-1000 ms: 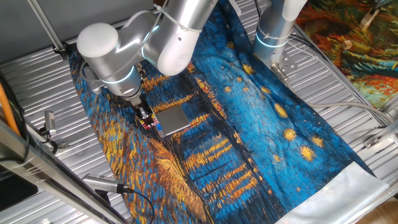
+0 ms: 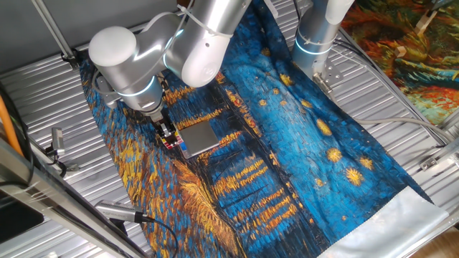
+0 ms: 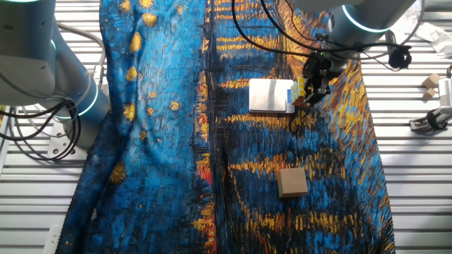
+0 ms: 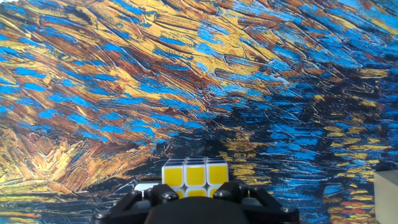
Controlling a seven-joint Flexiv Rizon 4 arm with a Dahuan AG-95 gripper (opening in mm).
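Note:
A Rubik's-type cube (image 4: 196,175) shows a yellow face and a dark top at the lower middle of the wrist view. My gripper (image 2: 170,136) points down at the cube, its black fingers close around it; whether they press on it cannot be made out. In exterior view 2 the cube (image 3: 300,90) appears yellow beside the black gripper (image 3: 308,86). Right next to the cube is a flat silver-grey box (image 3: 271,95), lying on the painted cloth; in exterior view 1 this box (image 2: 200,137) lies just right of the cube.
A tan block (image 3: 292,182) sits apart on the cloth (image 3: 169,176), and the same block (image 4: 387,196) shows at the right edge of the wrist view. Small wooden cubes (image 3: 429,92) lie on the slatted table at the right. Much of the cloth is bare.

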